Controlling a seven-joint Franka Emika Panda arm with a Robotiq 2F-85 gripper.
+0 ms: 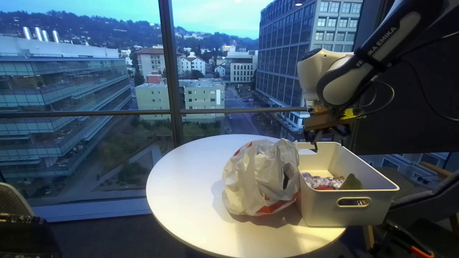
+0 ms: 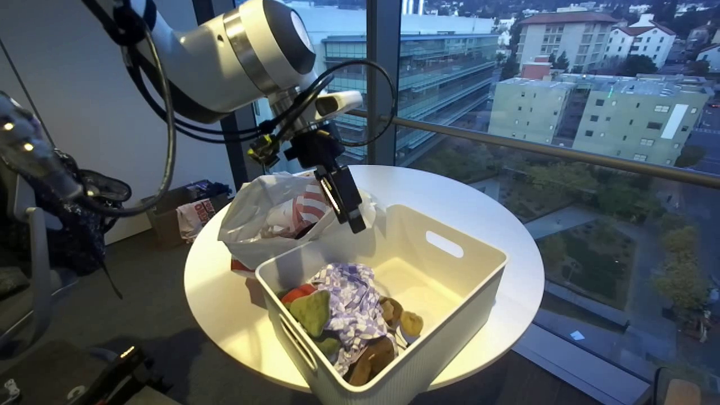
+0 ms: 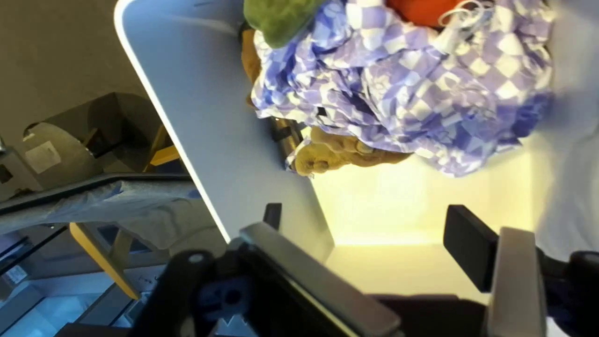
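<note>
My gripper stands open, its two fingers wide apart and nothing between them. It hangs over the white bin point(image 2: 449, 223), near the side beside the plastic bag. A crumpled purple-and-white checked cloth point(image 3: 410, 95) lies inside the bin. Against it rest a green soft piece point(image 2: 311, 313) and a red one point(image 2: 298, 293). Brown plush pieces point(image 3: 337, 151) show at the cloth's edge; whether all these belong to one toy, I cannot tell.
A white plastic bag point(image 1: 260, 180) with red marks stands right against the bin on the round white table point(image 1: 185, 180). The table's window side is clear, and part of the bin floor point(image 2: 418, 280) is bare.
</note>
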